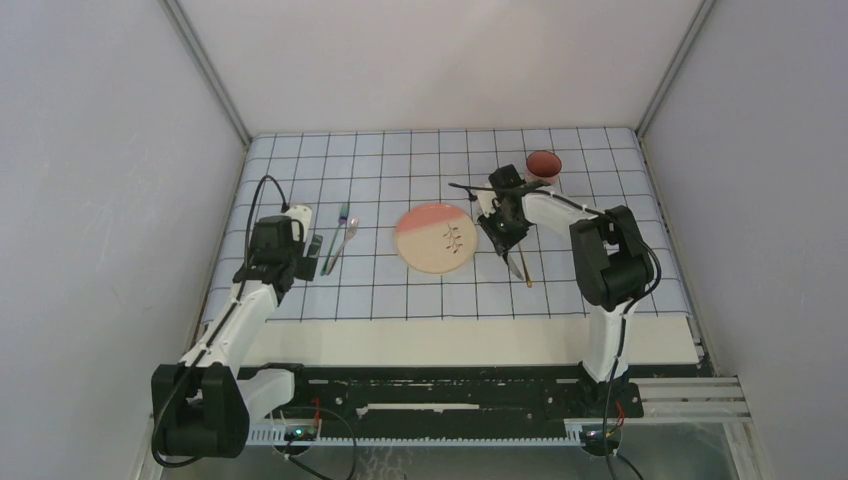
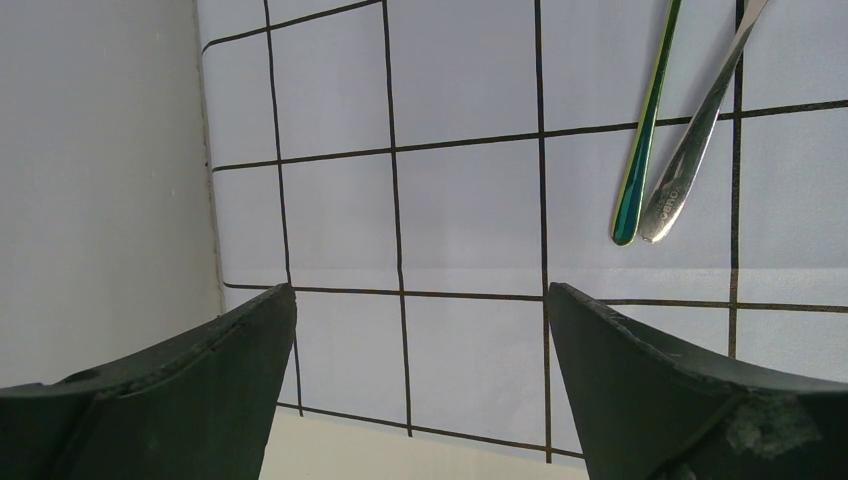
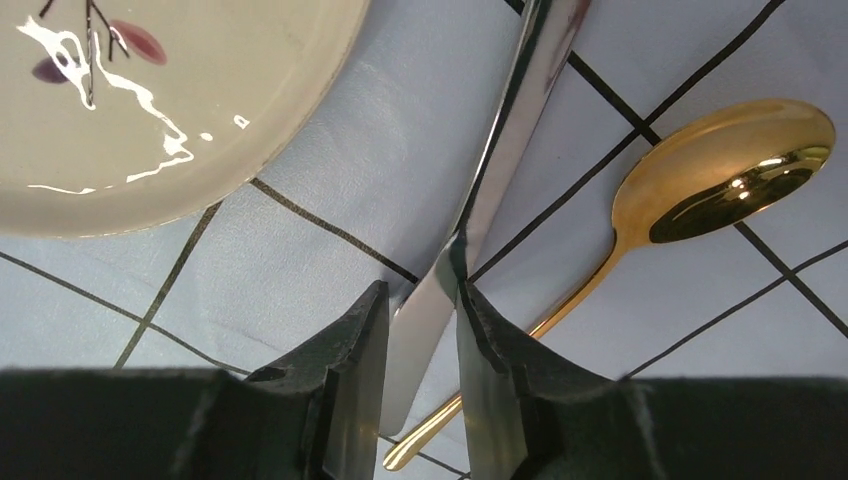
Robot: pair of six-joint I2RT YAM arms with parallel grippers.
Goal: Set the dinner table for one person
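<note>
On the table lies a round plate point(image 1: 425, 248), cream with a pink part and a twig pattern. To its right, a silver knife point(image 3: 510, 140) runs slantwise beside a gold spoon point(image 3: 720, 180). My right gripper stands open over the knife, one finger on either side of it; the right finger lies between knife and spoon handle. Left of the plate are a silver fork point(image 1: 345, 240) and a green-handled utensil point(image 1: 334, 243). My left gripper is open and empty, to the left of these two.
A reddish-brown cup point(image 1: 543, 165) stands at the back right, behind the right arm. White gridded cloth point(image 1: 400, 165) covers the table, with clear room behind and in front of the plate. Walls rise on both sides.
</note>
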